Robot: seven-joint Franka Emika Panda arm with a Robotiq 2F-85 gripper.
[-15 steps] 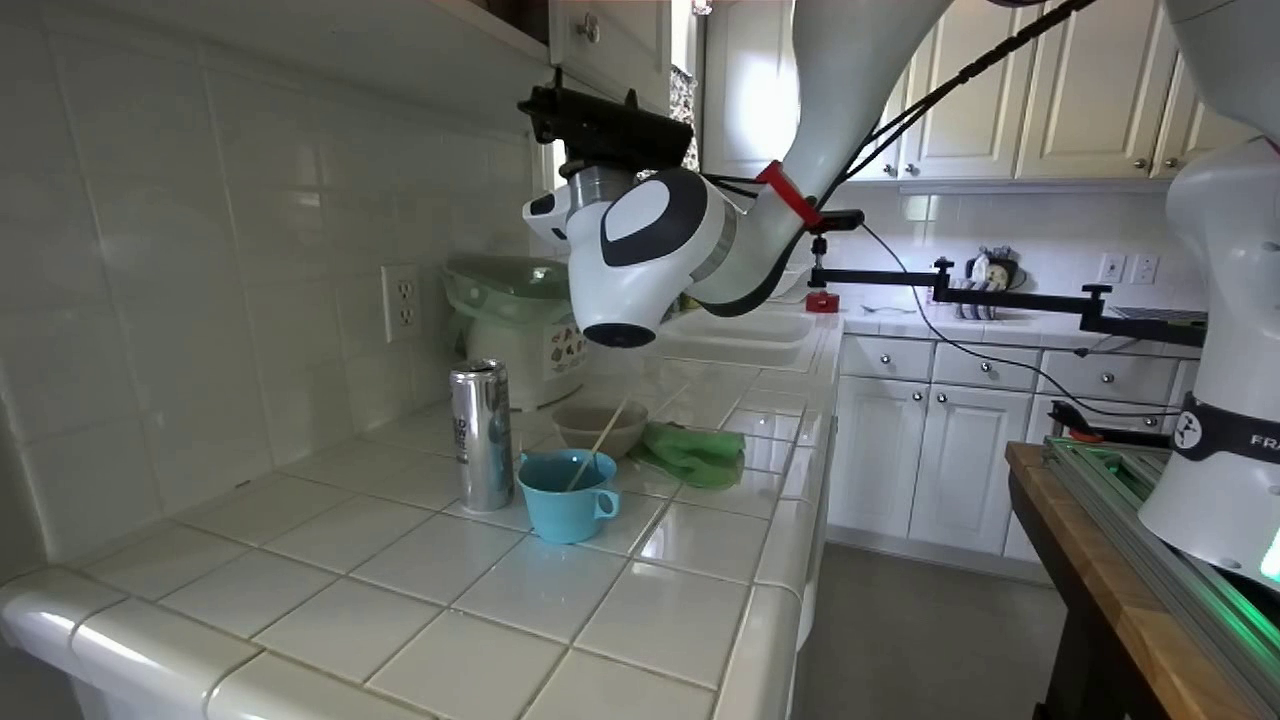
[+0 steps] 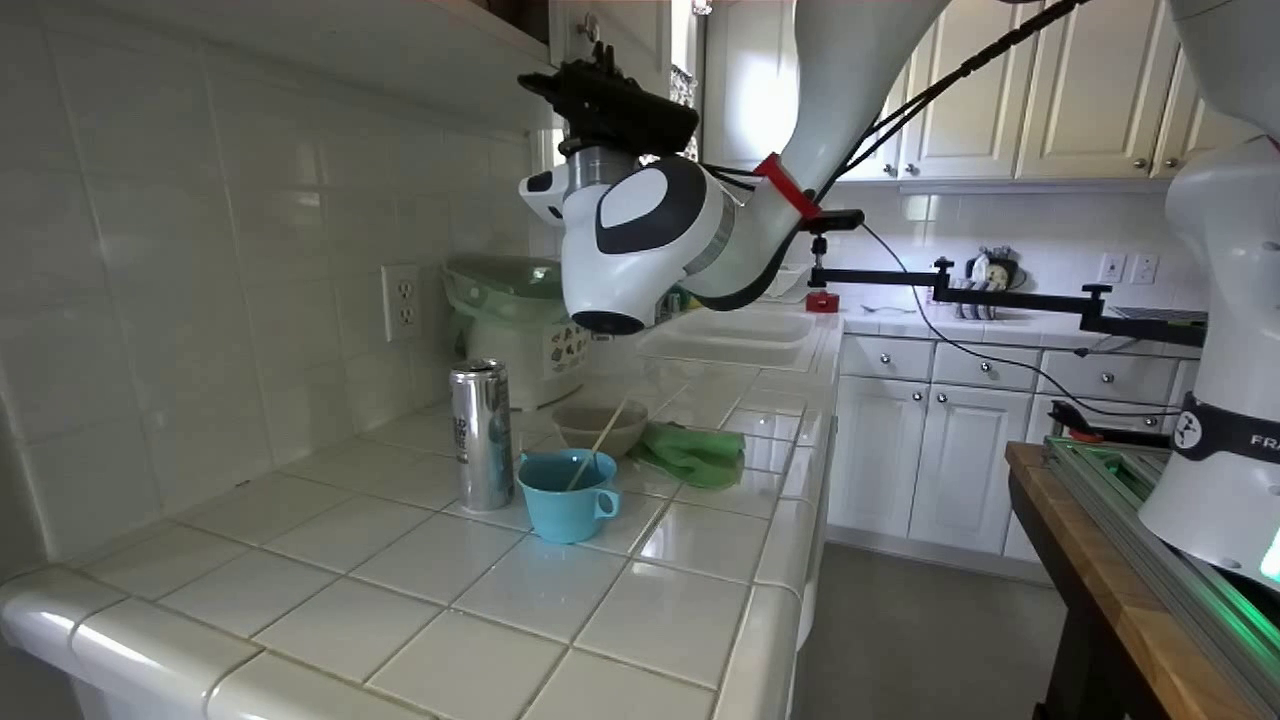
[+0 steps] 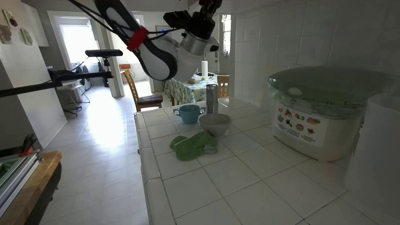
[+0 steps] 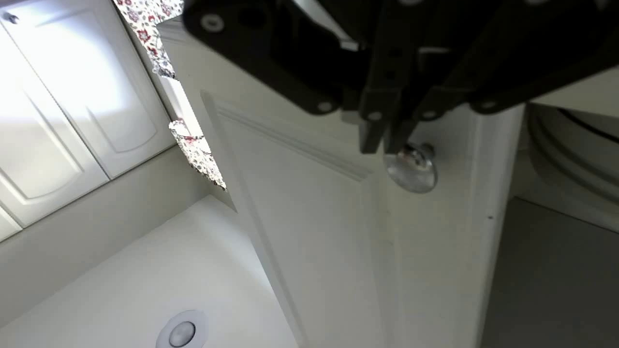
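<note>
My gripper points up at a white cabinet door. Its two fingers sit close together, with only a narrow gap between the tips. Just beside and beyond them is the door's round metal knob, partly covered by a fingertip; whether they touch cannot be told. In exterior view 1 the gripper is raised close to the knob, under the upper cabinet. The door stands ajar, and dishes show beside its edge in the wrist view.
On the tiled counter below stand a silver can, a blue cup with a stick in it, a pale bowl and a green cloth. A lidded bin stands against the wall. The counter's front is clear.
The fingers, spread wide a second ago, have come together near the knob. The wrist has risen slightly and shifted a little left. Things on the counter have not moved.
</note>
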